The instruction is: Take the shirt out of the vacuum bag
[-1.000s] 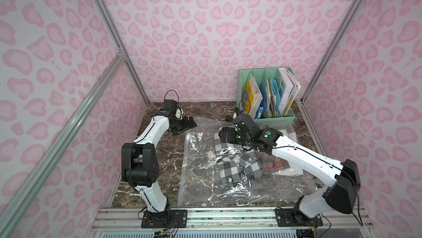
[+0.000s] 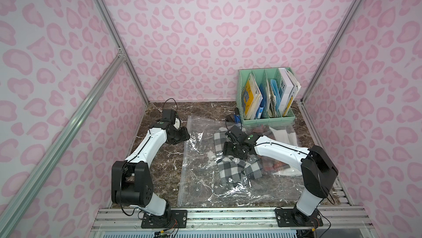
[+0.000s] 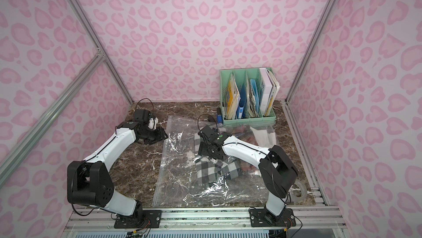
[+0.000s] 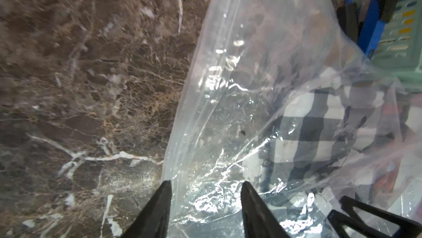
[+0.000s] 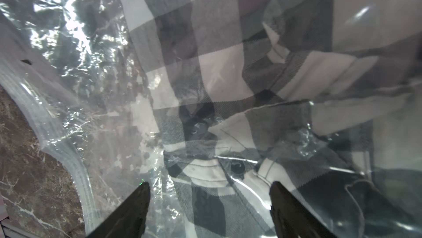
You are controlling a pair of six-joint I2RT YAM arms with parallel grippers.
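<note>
A clear vacuum bag [image 2: 197, 180] lies flat on the marble table, its zip strip along the left edge, with a black-and-white checked shirt [image 5: 219, 71] inside. My left gripper hangs open over that left edge of the bag, nothing seen between its fingers. My right gripper is over the checked shirt, its fingers apart; whether it touches the plastic I cannot tell.
A green file holder [image 2: 263, 119] with folders and papers stands at the back right, small dark and blue items beside it. Reddish and white material lies under the plastic at the right. Bare table [image 3: 131, 163] shows on the left.
Both arms have moved. The right gripper has come lower over the shirt; the left has shifted down and left at the bag's edge.
</note>
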